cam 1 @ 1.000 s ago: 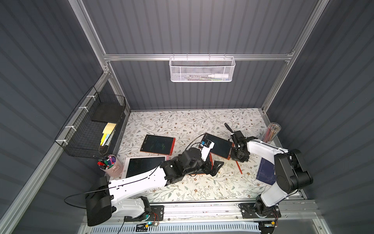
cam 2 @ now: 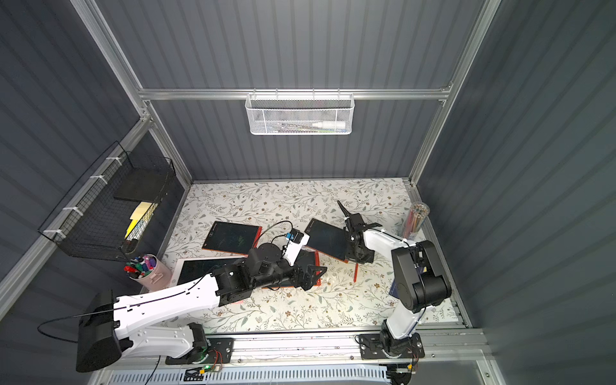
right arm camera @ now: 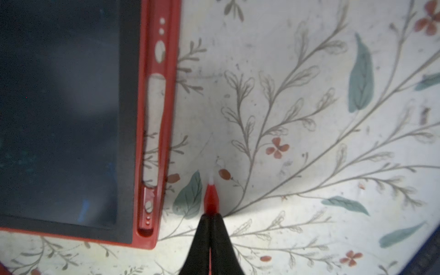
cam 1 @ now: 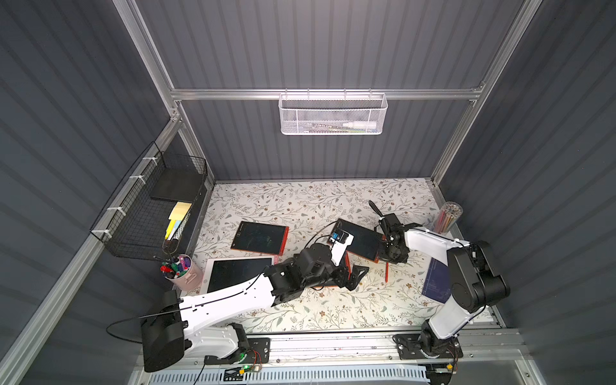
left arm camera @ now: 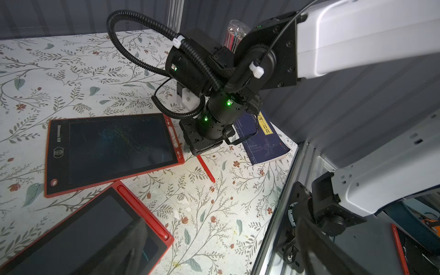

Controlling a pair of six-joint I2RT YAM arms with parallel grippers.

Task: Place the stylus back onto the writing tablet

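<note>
My right gripper is shut on a red stylus (right arm camera: pixel 211 197), whose red tip shows beyond the fingertips in the right wrist view and whose length hangs below the gripper in both top views. Just left of it lies a tablet (right arm camera: pixel 59 114) with a red frame and an empty stylus slot (right arm camera: pixel 153 128). In the top left view my left gripper (cam 1: pixel 354 276) stands open over another red-framed tablet (left arm camera: pixel 87 238), nearer the front, which has a stylus in its slot.
More tablets (cam 1: pixel 258 236) lie at the left. A blue notebook (cam 1: pixel 436 279) lies at the right, a clear pen cup (cam 1: pixel 447 217) behind it. A pink pen cup (cam 1: pixel 184 276) stands at the far left. The back of the table is clear.
The stylus has turned from slanted to pointing more straight front to back and shifted slightly left, with my right gripper and arm. The left arm has not moved.
</note>
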